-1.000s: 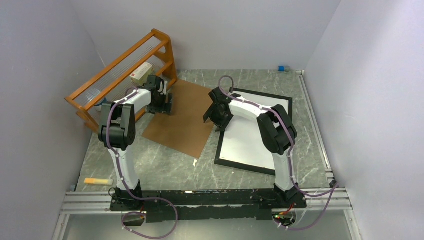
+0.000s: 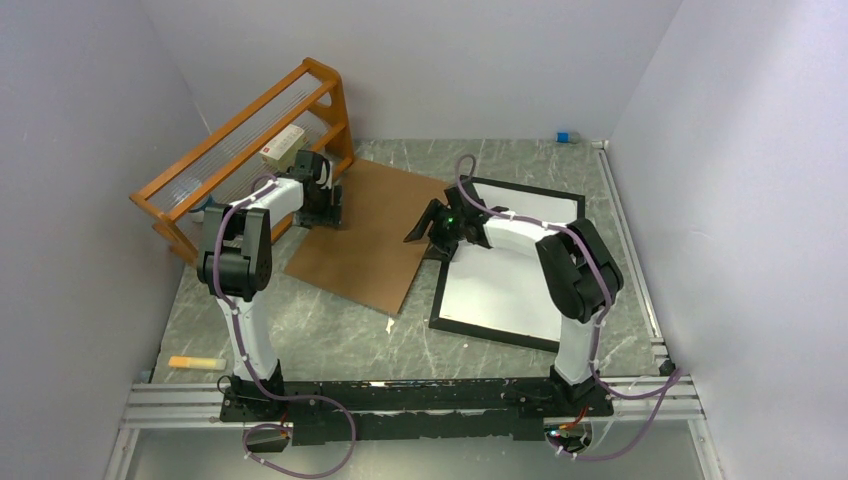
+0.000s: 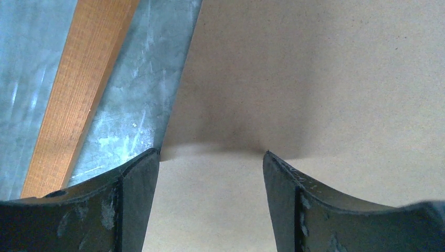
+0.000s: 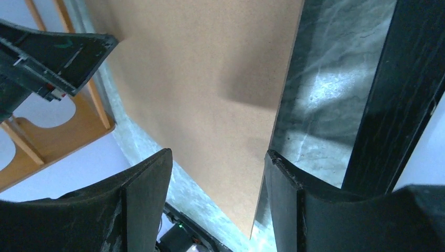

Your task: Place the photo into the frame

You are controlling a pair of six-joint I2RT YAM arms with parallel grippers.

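Note:
A large brown board [image 2: 365, 250] lies flat on the table at a slant. To its right is the black-rimmed frame [image 2: 490, 335] with a white panel [image 2: 505, 290] inside it. My left gripper is open at the board's left edge, one fingertip by that edge and the other over the brown face. My right gripper is also open; one finger stands at the board's right edge, the other above its surface. Nothing shows clamped between either pair. I cannot make out a separate photo.
A wooden rack [image 2: 240, 130] holding a small box [image 2: 285, 147] stands close behind the left arm. A yellow-white tube [image 2: 198, 363] lies front left, a white scrap [image 2: 390, 325] near the board's lower corner. A blue object [image 2: 566, 137] sits back right. The front middle of the table is clear.
My right arm has swung to the right and its fingers have spread wider across the board's right edge. The left arm has stayed nearly still; board and frame look unmoved.

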